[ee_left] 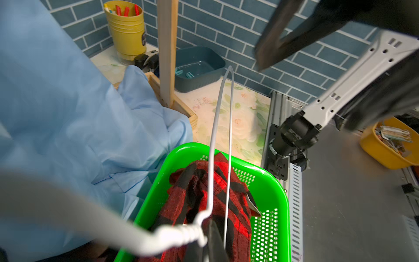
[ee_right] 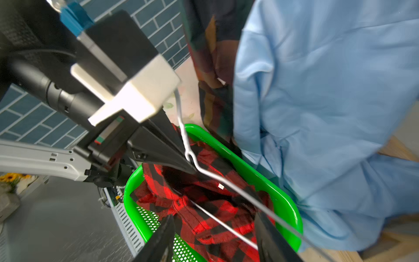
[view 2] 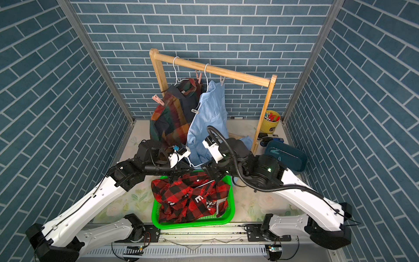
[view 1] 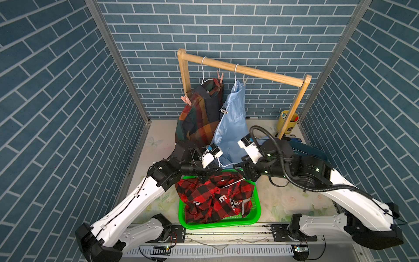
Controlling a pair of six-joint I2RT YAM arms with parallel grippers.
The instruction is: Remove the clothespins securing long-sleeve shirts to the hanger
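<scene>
My left gripper is shut on the white wire hanger (ee_right: 222, 180) near its twisted neck, above the green basket (view 1: 181, 214). That hanger carries no shirt. My right gripper stands open, its fingers either side of the hanger's lower bar, over the red plaid shirt (view 1: 218, 198) in the basket. On the rack, a dark plaid shirt (view 1: 205, 104) hangs with pink clothespins (view 1: 186, 100) at its shoulders. Beside it, the light blue shirt (view 1: 233, 122) bears a pale clothespin (view 1: 224, 111) on its left and a greyish clothespin (view 1: 244, 80) near the top.
The wooden rack (view 1: 244, 69) stands behind the basket. A dark teal bin (view 2: 285, 155) and a yellow cup (view 2: 270, 122) of pens sit at the back right. In the left wrist view, a yellow container (ee_left: 388, 146) of clothespins lies off to the side.
</scene>
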